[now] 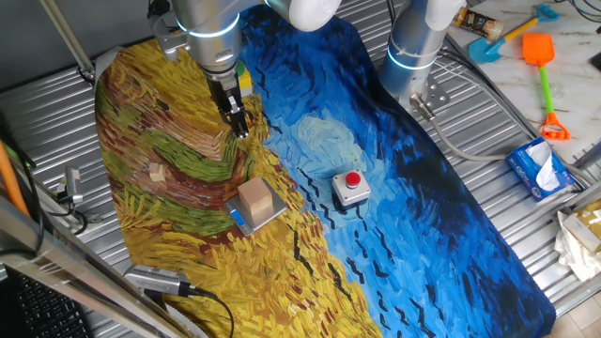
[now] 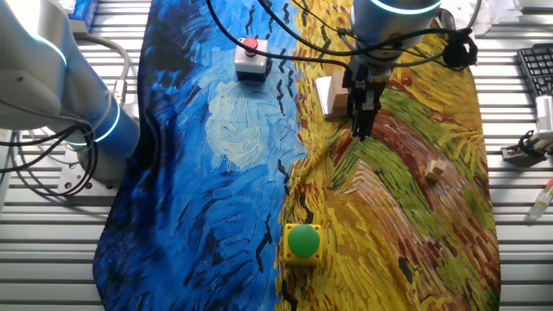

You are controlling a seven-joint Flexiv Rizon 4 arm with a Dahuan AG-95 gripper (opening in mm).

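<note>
My gripper [image 1: 240,135] points down above the mat, between the green-and-yellow button and the scale in exterior view 1. Its black fingers are close together, and whether a small gap stands between them I cannot tell. No object shows at the fingertips. A large wooden block [image 1: 255,198] rests on a flat scale [image 1: 270,214]; in exterior view 2 the arm partly covers this block [image 2: 338,93]. Off to one side lies a small wooden block [image 1: 157,172]. A red button [image 1: 352,179] on a grey box stands on the blue half.
A green button [image 2: 302,242] on a yellow box sits by the mat's colour boundary, mostly hidden behind the arm in exterior view 1. The base of my own arm [image 1: 413,56] stands beside the mat. A tissue box [image 1: 540,170] is off the mat. Much of the blue half is clear.
</note>
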